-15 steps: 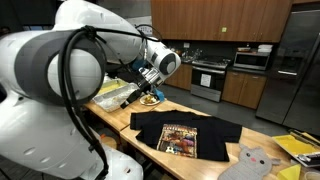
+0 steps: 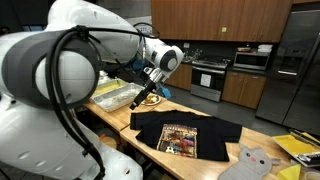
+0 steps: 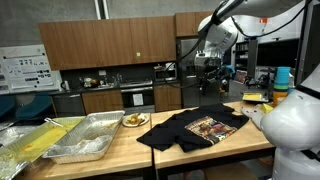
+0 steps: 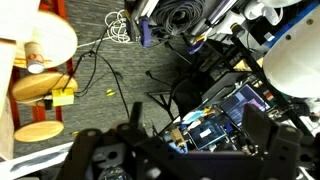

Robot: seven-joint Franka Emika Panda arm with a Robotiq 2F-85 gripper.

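Note:
A black T-shirt (image 2: 215, 134) lies spread over the wooden table, with a colourful picture printed on it. My gripper (image 2: 154, 76) hangs in the air above the table's left side, clear of the T-shirt. In exterior view 2 the same gripper (image 3: 202, 72) is high up, with the fridge behind it. The wrist view shows dark fingers (image 4: 110, 150) apart at the lower edge, and no held object can be made out between them.
A silver foil container (image 3: 85, 138) and a round plate with food (image 3: 136, 120) stand left of the T-shirt. A grey flat shape (image 2: 250, 163) and yellow items (image 2: 298, 145) are at the right. Bare wood (image 3: 125, 160) shows in front of the container.
The arm has shifted slightly since about a second ago. The T-shirt and the printed picture look unmoved.

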